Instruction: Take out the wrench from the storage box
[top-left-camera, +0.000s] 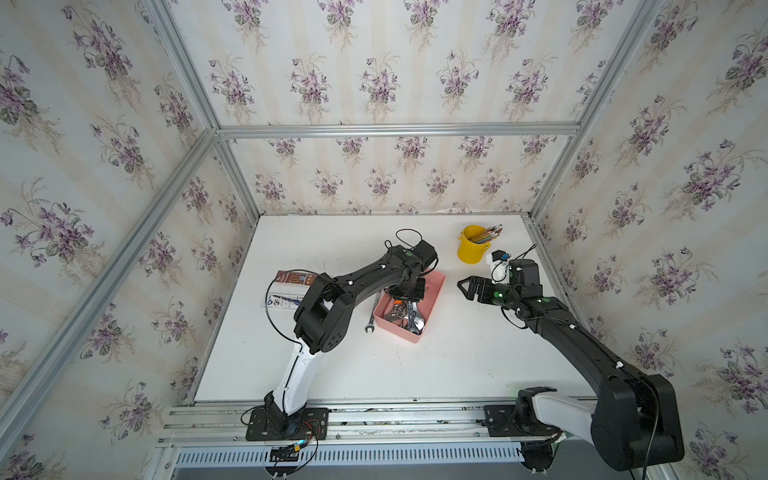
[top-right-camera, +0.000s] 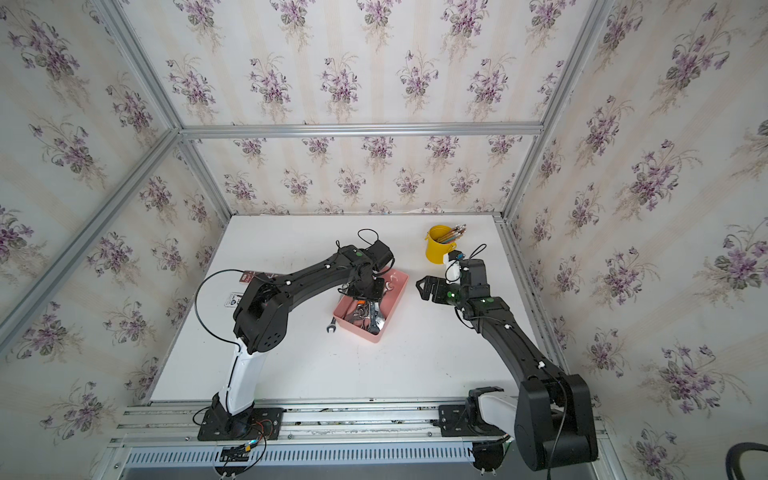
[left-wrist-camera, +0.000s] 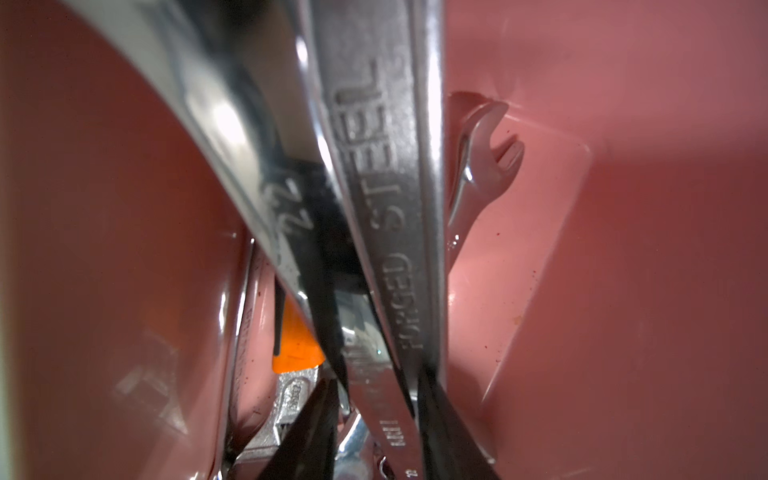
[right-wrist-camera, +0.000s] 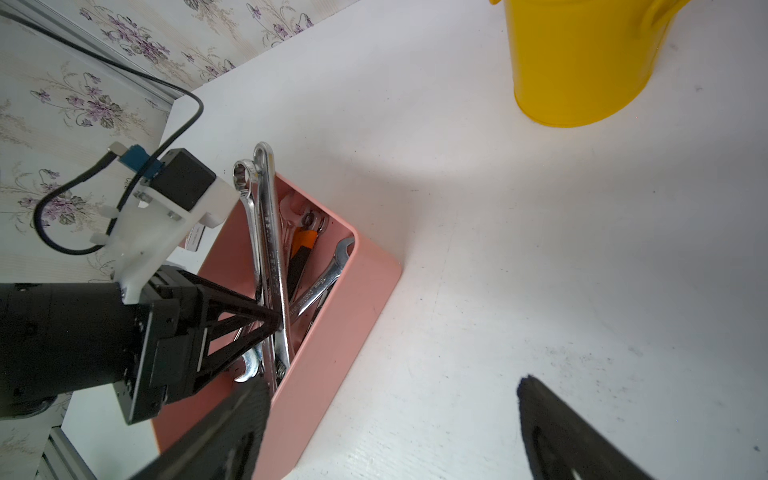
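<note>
The pink storage box (top-left-camera: 441, 285) stands mid-table, holding several silver wrenches and an orange-and-black tool (left-wrist-camera: 297, 344). Two long wrenches lean steeply inside; the ring end of one long wrench (right-wrist-camera: 270, 216) rises above the box rim in the right wrist view. My left gripper is down in the box, its open fingers (left-wrist-camera: 308, 432) on either side of these wrenches. A smaller open-ended wrench (left-wrist-camera: 484, 168) lies lower in the box. My right gripper hangs open and empty to the right of the box.
Another wrench (top-left-camera: 370, 320) lies on the table along the box's left side. A yellow bucket (top-left-camera: 471, 249) with brushes stands at the back right. Flat packages (top-left-camera: 288, 292) lie at the left. The front of the table is clear.
</note>
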